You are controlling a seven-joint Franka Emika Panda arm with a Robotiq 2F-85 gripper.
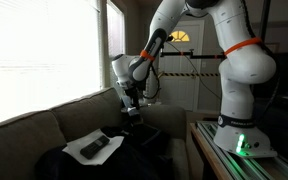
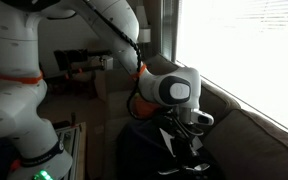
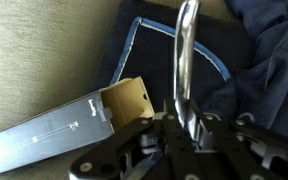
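In the wrist view my gripper is shut on the end of a shiny metal utensil point(image 3: 185, 50), whose long, smooth body extends toward the top of the picture. Its full shape cannot be made out. Beneath it lies dark blue cloth point(image 3: 154, 62) with a light blue trim. An open-ended box point(image 3: 46, 137), grey outside and brown cardboard inside, rests to the left of the gripper. From exterior view 1 the arm reaches down over the couch, but the fingertips are too dark to make out.
A beige couch point(image 1: 29, 133) with a high backrest runs below the bright window point(image 1: 49, 45). On its seat, a pale flat item point(image 1: 94, 148) with a dark patch lies beside dark cloth point(image 1: 134, 160). A wooden table edge point(image 1: 216, 155) borders the robot's base.
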